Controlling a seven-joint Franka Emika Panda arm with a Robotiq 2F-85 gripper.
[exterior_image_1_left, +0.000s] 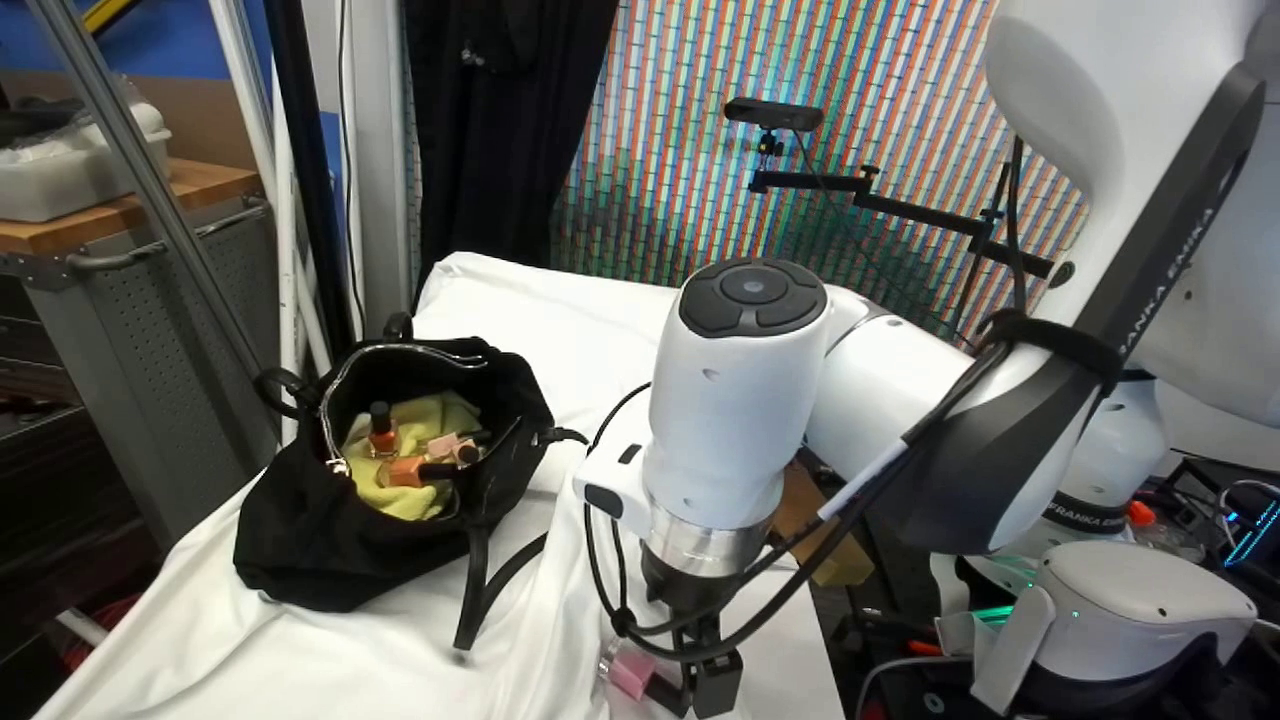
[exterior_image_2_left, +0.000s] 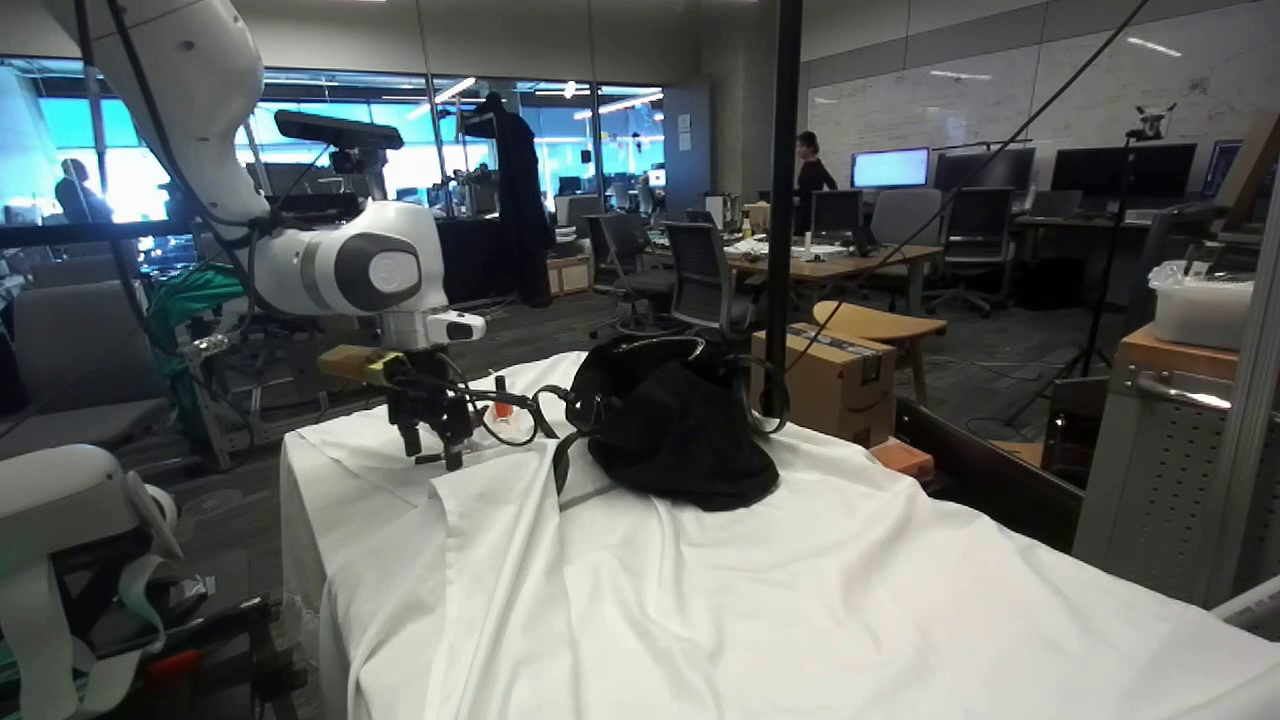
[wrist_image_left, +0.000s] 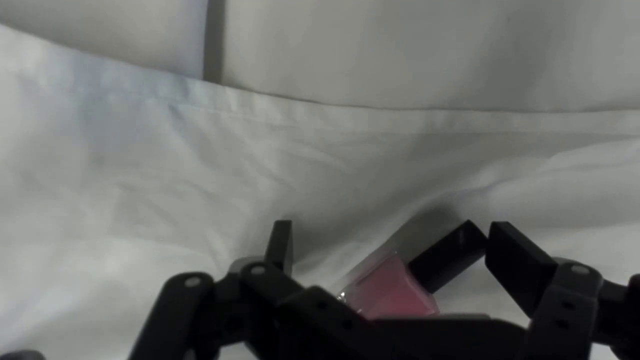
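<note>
A pink nail polish bottle (exterior_image_1_left: 631, 673) with a black cap lies on its side on the white cloth. In the wrist view the pink bottle (wrist_image_left: 393, 292) slants between the spread fingers of my open gripper; its cap (wrist_image_left: 448, 257) comes up close to the right finger, and whether they touch I cannot tell. Part of the bottle is hidden behind the gripper body. From outside, my gripper (exterior_image_1_left: 702, 696) is down low over the bottle. The black bag (exterior_image_1_left: 348, 546) stands open to the left, with several polish bottles on a yellow cloth (exterior_image_1_left: 420, 420) inside.
One bag strap (exterior_image_1_left: 474, 588) trails across the table toward my arm. The white tablecloth (exterior_image_2_left: 744, 600) is wrinkled and has a raised fold near the gripper. An orange bottle (exterior_image_2_left: 501, 408) shows behind the gripper in the second exterior view.
</note>
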